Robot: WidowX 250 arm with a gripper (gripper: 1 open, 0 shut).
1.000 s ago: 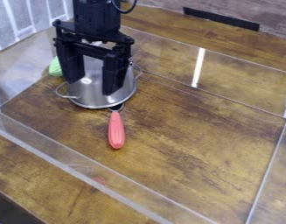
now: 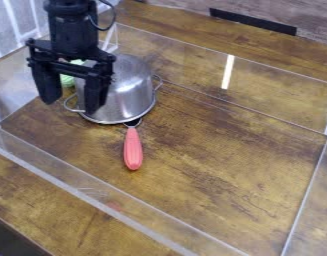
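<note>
My black gripper (image 2: 70, 92) hangs at the upper left, open, over the left side of a shiny metal bowl or pot (image 2: 126, 92). A pink, elongated object (image 2: 132, 149) lies on the wooden table below the pot. A small green object (image 2: 110, 64) is partly hidden behind the gripper.
The wooden table (image 2: 226, 150) is clear across the middle and right. Transparent strips or panels run along the near left and right sides. A white strip (image 2: 227, 72) lies toward the back right.
My gripper has moved left, from over the middle of the pot to its left side, uncovering more of the pot. The pink object stays in place.
</note>
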